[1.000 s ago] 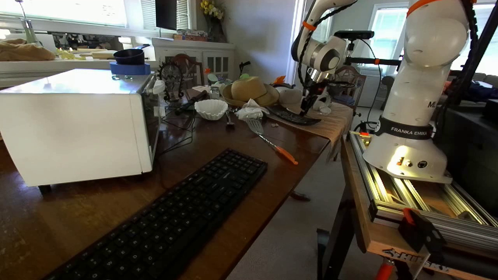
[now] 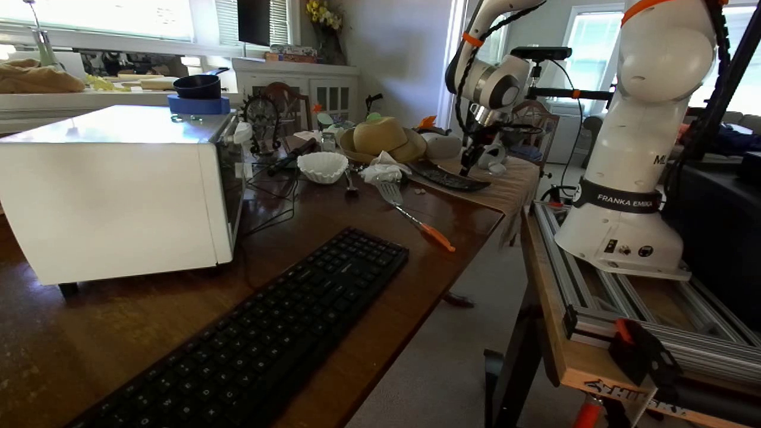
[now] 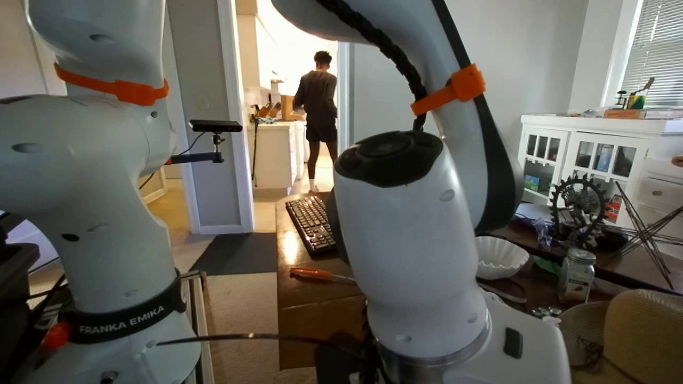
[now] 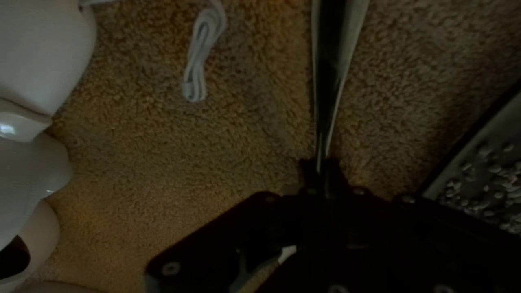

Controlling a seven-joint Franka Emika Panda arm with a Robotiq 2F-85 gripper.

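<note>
In the wrist view my gripper is shut on a long, shiny metal utensil (image 4: 334, 53). Its narrow end sits between the fingertips, and it widens towards the top edge, where the frame cuts it off, so I cannot tell what kind it is. Beneath lies a tan, fleecy cloth (image 4: 146, 161). From the first exterior view, the gripper (image 2: 465, 170) points down low over the far end of the table, by a dark, curved tray-like object (image 2: 456, 183). The utensil cannot be made out there.
White rounded objects (image 4: 34, 53) border the gripper's left in the wrist view, near a folded white cord (image 4: 199, 53). A grey, speckled surface (image 4: 488, 195) lies on the right. Elsewhere on the table are a straw hat (image 2: 381, 135), white bowl (image 2: 323, 167), orange-handled fork (image 2: 435, 235) and keyboard (image 2: 285, 328).
The arm looks nearly still, with at most a slight shift at the gripper. The bright yellowish light on the robot's base and rails has gone.
</note>
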